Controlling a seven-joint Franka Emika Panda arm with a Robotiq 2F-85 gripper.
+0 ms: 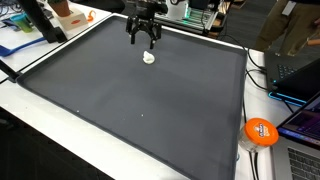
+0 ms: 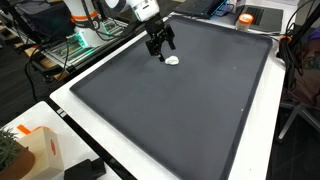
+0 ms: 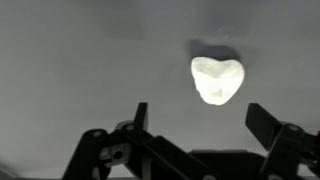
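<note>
A small white, roughly heart-shaped object (image 3: 217, 79) lies on the dark grey board, ahead of my fingers in the wrist view. In exterior view 1 the white object (image 1: 149, 58) is near the back of the board, and exterior view 2 shows the same white piece (image 2: 172, 60) beside the gripper. My gripper is open, its two black fingers spread wide at the bottom of the wrist view with only bare board between them. From outside, the gripper (image 1: 143, 40) hangs just behind the white object, apart from it.
The dark board (image 1: 130, 105) is otherwise bare, with a white border round it. An orange-topped round container (image 1: 260, 132) stands at the right edge. Laptops lie beyond that side, and a plant (image 2: 10, 155) is at the lower left of exterior view 2.
</note>
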